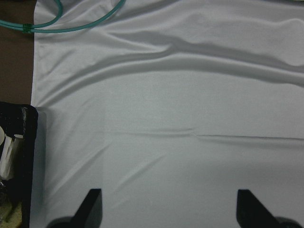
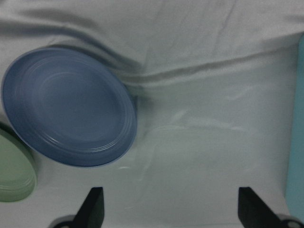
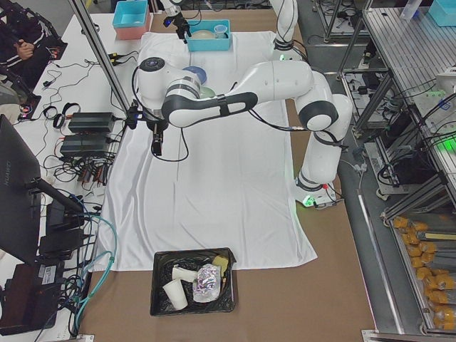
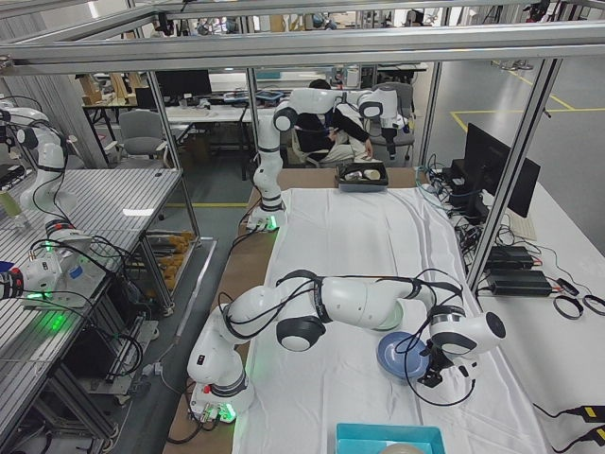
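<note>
A blue plate (image 2: 69, 104) lies on the white cloth (image 2: 199, 142) with a green dish (image 2: 12, 168) beside it. My right gripper is open above the cloth near them, nothing between its fingers. My left gripper is open over an empty stretch of cloth. A black bin (image 3: 158, 281) at the cloth's end holds white cups, a crumpled silver item and a yellow piece. A turquoise tray (image 4: 388, 437) at the other end holds a beige item and, in the left camera view, a cup (image 3: 220, 32).
Monitors, cables and black boxes crowd the side table (image 4: 567, 378). Metal frame posts (image 4: 510, 170) stand along the work area. The middle of the white cloth is clear. A teal cable loop (image 1: 76, 28) lies on one edge of the cloth.
</note>
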